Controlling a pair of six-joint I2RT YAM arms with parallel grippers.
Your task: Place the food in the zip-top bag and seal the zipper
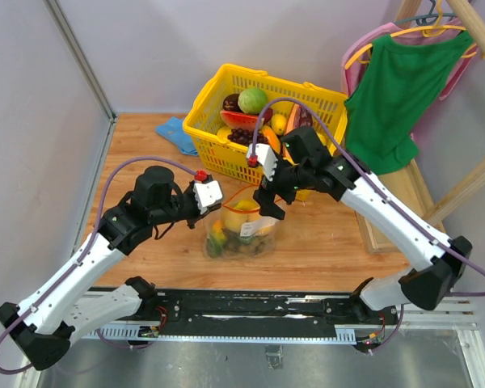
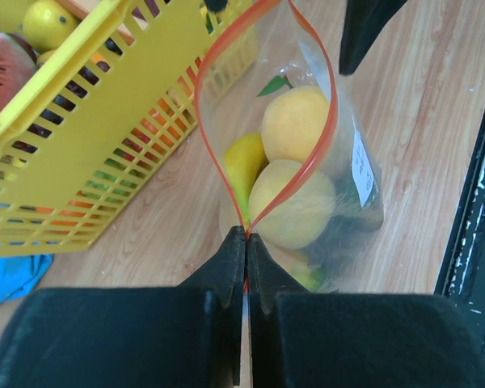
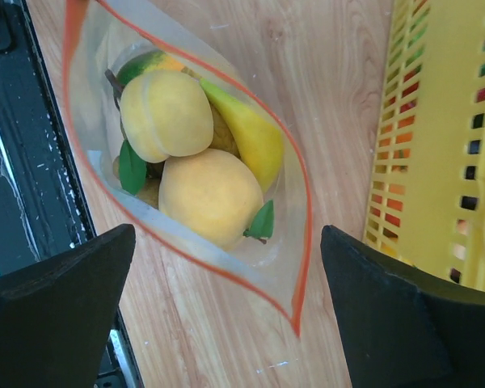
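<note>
The clear zip top bag point(image 1: 241, 244) stands on the table with its orange-edged mouth spread wide. Inside it, the right wrist view shows a pale round fruit point(image 3: 210, 200), a second peach-like fruit point(image 3: 166, 115), a yellow pear-shaped fruit point(image 3: 248, 139) and some leaves; the lower pieces are partly hidden. One corner of the bag's rim is pinched where my left gripper is shut. My right gripper hangs open over the opposite corner point(image 3: 296, 322) of the rim, which lies between its spread fingers without visible contact.
Just behind the bag stands a yellow basket point(image 1: 204, 144) full of play food. A blue cloth point(image 1: 176, 136) lies to its left. On the right, a wooden rack holds a green garment point(image 1: 400, 93). Bare table shows left and right of the bag.
</note>
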